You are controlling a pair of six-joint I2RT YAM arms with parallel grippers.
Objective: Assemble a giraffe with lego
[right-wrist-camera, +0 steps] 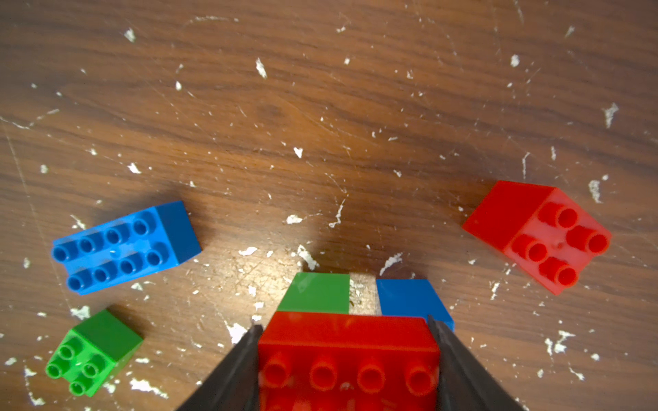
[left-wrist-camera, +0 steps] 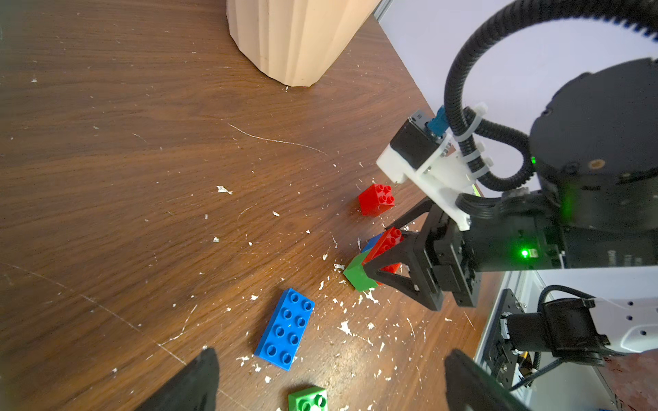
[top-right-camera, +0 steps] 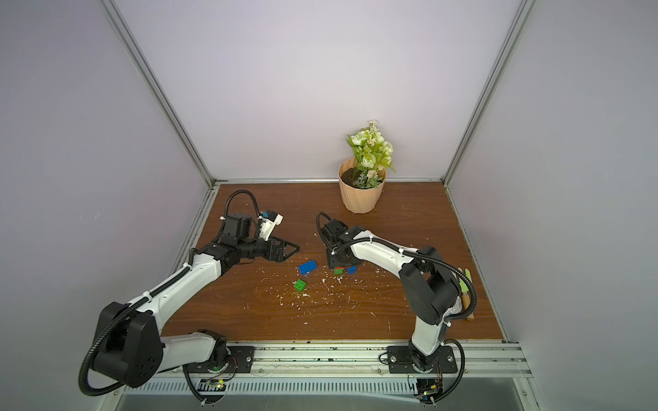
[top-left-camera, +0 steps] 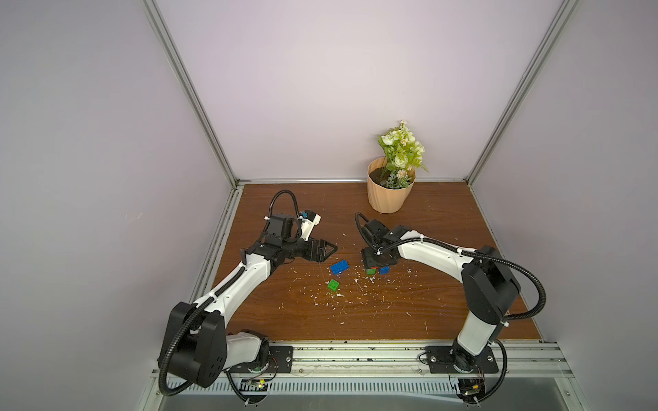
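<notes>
Both fingers of my right gripper stand close against the two ends of a long red brick (right-wrist-camera: 348,334); whether they press on it is unclear. That brick lies across the tops of a green brick (right-wrist-camera: 315,293) and a blue brick (right-wrist-camera: 413,296), which stand side by side with a gap between them. How firmly it sits on them is hidden. My left gripper (top-left-camera: 334,247) is open and empty, its blurred fingers (left-wrist-camera: 188,383) wide apart in the left wrist view. A long blue brick (left-wrist-camera: 286,328) and a small green brick (left-wrist-camera: 308,399) lie loose, studs up.
A small red brick (right-wrist-camera: 538,236) lies by itself, studs up, on the right in the right wrist view. The flower pot (top-left-camera: 388,195) stands at the back of the table. White flecks litter the wood; the table's front strip is clear.
</notes>
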